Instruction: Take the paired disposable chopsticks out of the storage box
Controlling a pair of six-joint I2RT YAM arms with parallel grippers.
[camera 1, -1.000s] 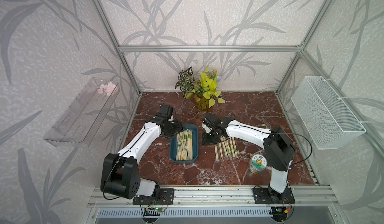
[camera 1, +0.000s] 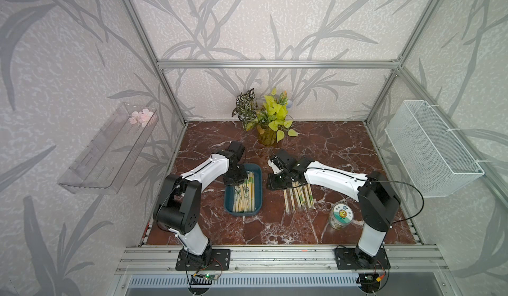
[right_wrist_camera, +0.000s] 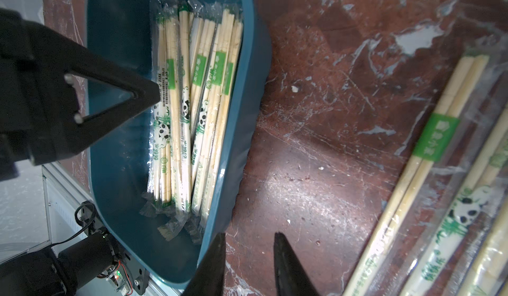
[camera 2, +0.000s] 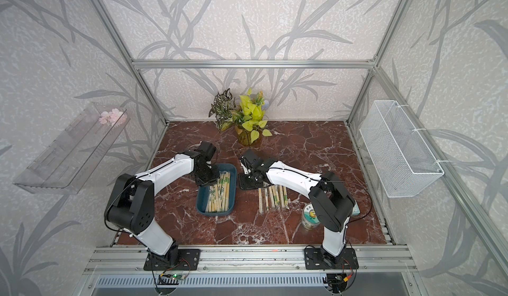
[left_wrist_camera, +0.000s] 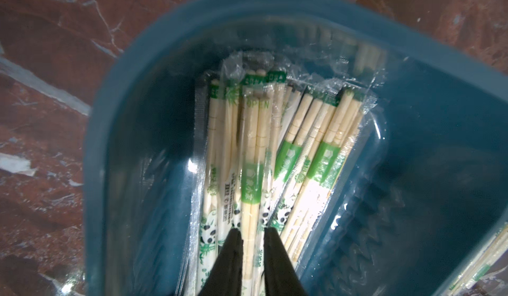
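Observation:
The blue storage box (camera 1: 228, 200) holds several wrapped chopstick pairs (left_wrist_camera: 317, 163), lying lengthwise. My left gripper is over the box, its fingertips part open just above a pair with a green band, nothing clearly held. My right gripper is part open just right of the box, above bare table. Several more wrapped pairs (right_wrist_camera: 415, 174) lie side by side on the table to the right of the box, partly under my right arm in the top views.
A potted plant (camera 1: 270, 110) stands at the back. A round container (camera 1: 341, 214) is at the front right. A clear wall rack (camera 1: 105, 147) hangs left, a white mesh basket (camera 1: 434, 147) right. Back corners of the table are clear.
The left arm has moved rightward and further over the box. The right arm shifted slightly over the last second.

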